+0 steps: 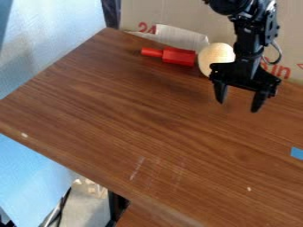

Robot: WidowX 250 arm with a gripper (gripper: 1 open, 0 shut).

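My black gripper (238, 96) hangs over the back right of the wooden table, its two fingers apart and pointing down, with nothing visible between them. Just behind it to the left is a pale rounded object (214, 56), partly hidden by the arm. A red cylinder with a handle (178, 57) lies left of that, near the back edge, in front of a white roll or sheet (178, 36).
Cardboard (154, 13) stands along the back of the table. A small blue tape piece (296, 153) is at the right edge. The middle and front of the table are clear, and its left edge drops away.
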